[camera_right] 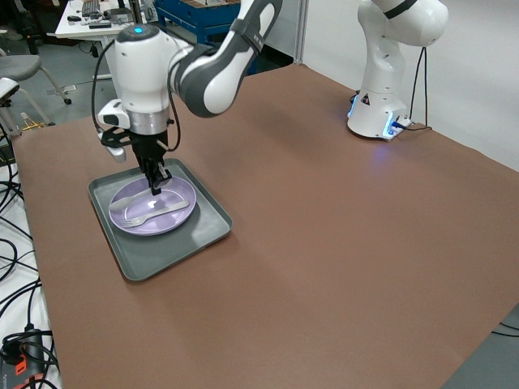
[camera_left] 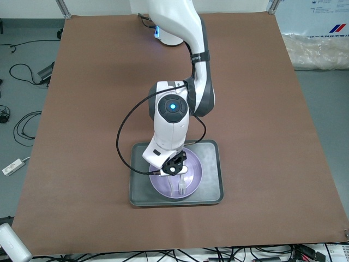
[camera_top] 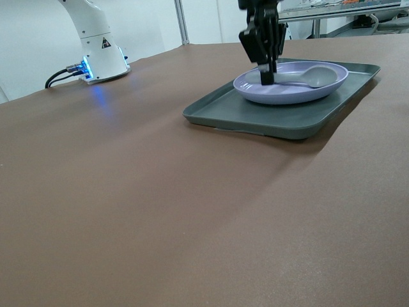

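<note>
A lavender plate [camera_left: 194, 169] rests on a grey-green tray [camera_left: 140, 191]. On it lie a light fork [camera_left: 182, 187], clearest in the left and right views, and a pale spoon [camera_top: 319, 77]. The arm's black gripper [camera_top: 267, 73] points down over the plate, its tips at plate level among the utensils; the right view also shows the gripper [camera_right: 156, 185] there. Whether its fingers are open or shut, or hold anything, I cannot tell.
The brown table [camera_left: 92, 125] is bare around the tray. The arm's white base [camera_right: 377, 109] with cables stands at the table's edge. Cables and equipment lie beyond the edges.
</note>
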